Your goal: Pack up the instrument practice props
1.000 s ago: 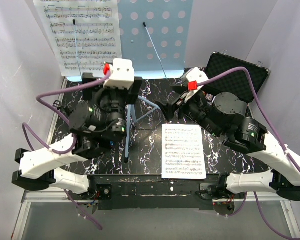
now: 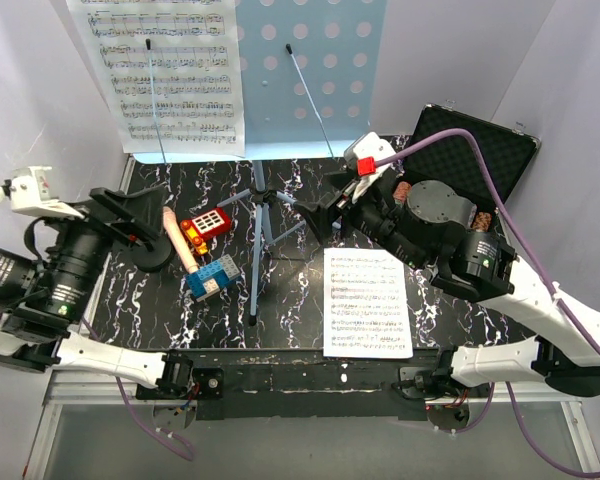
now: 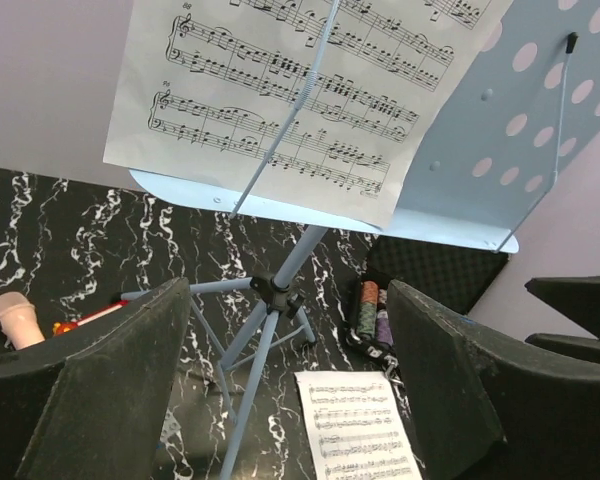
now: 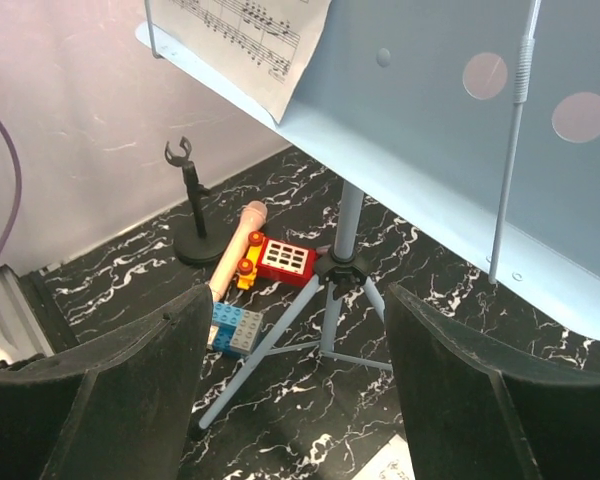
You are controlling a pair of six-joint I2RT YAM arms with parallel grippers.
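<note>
A music stand with a blue plate (image 2: 310, 80) holds a score sheet (image 2: 170, 80); its tripod (image 3: 278, 296) stands below. A loose sheet (image 2: 365, 300) lies right of it. A pink microphone (image 4: 238, 245), a red and yellow toy (image 4: 284, 261) and a blue brick piece (image 4: 235, 326) lie left of the tripod, near a black holder (image 4: 202, 238). An open black case (image 2: 465, 160) with rolled items is at the back right. My left gripper (image 2: 140, 215) is raised at the left, fingers apart and empty. My right gripper (image 2: 330, 200) stands open and empty above the tripod's right side.
Walls (image 2: 530, 90) close in the black marbled table (image 2: 140, 310) at the sides and back. The stand's plate overhangs the rear of the table. Some clear tabletop shows around the tripod and at the front left.
My left arm has swung left and turned, uncovering the toys and microphone. My right arm has moved slightly.
</note>
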